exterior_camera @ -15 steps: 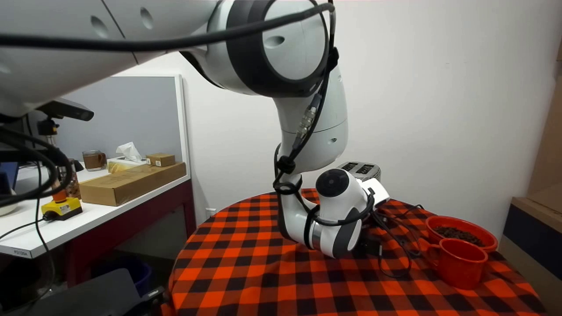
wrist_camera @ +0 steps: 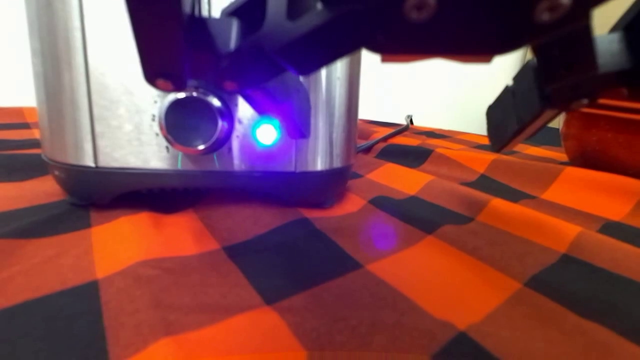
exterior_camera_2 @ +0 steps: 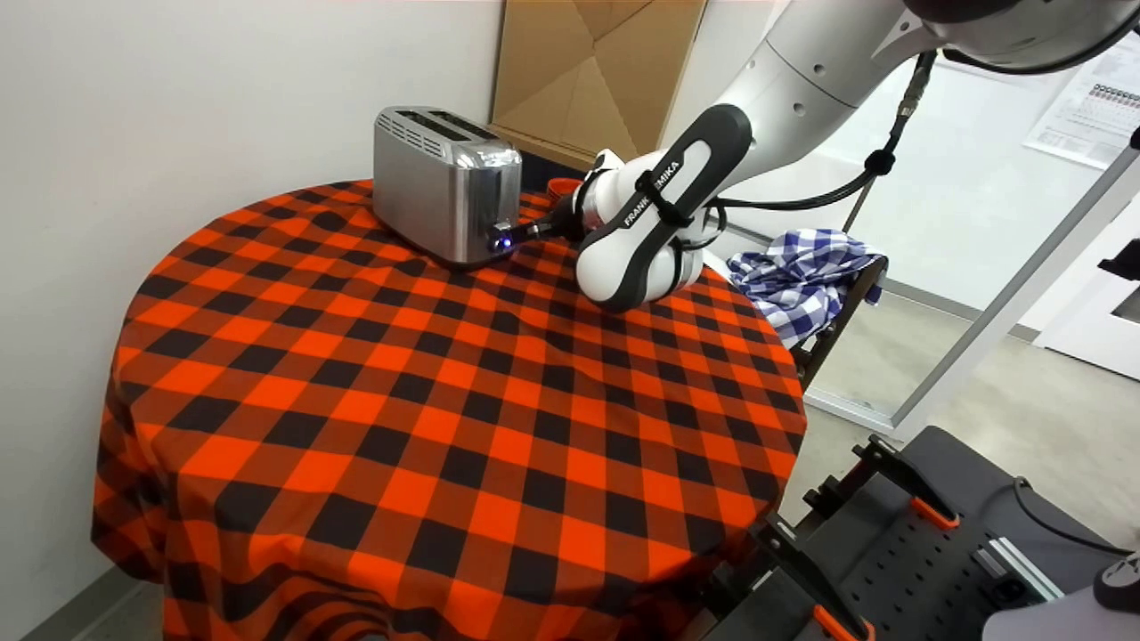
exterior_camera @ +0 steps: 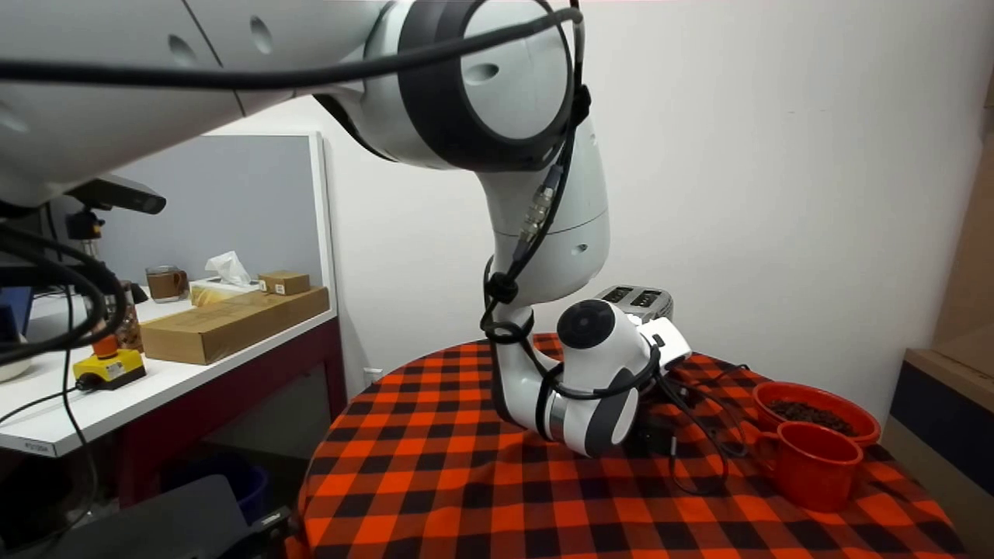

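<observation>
A silver toaster (exterior_camera_2: 427, 182) stands on the checked tablecloth, and in exterior view 1 the arm hides most of the toaster (exterior_camera: 643, 300). In the wrist view its lower panel carries a round dark knob (wrist_camera: 192, 122) and a button glowing blue (wrist_camera: 266, 132). My gripper is open, its two fingers wide apart with nothing seen between them. The left finger (wrist_camera: 288, 105) is at the toaster's panel, just right of the glowing button; whether it touches cannot be told. The other finger (wrist_camera: 510, 120) hangs clear to the right.
A red mug (exterior_camera: 808, 467) and a red bowl of brown pieces (exterior_camera: 812, 410) stand at the table's right side in exterior view 1. Black cables (exterior_camera: 713, 433) trail over the cloth beside the wrist. Most of the tablecloth (exterior_camera_2: 427, 427) is bare.
The arm's upper links and cable have shifted slightly left in exterior view 1, and the wrist has barely moved. The toaster, mug and bowl stand where they were.
</observation>
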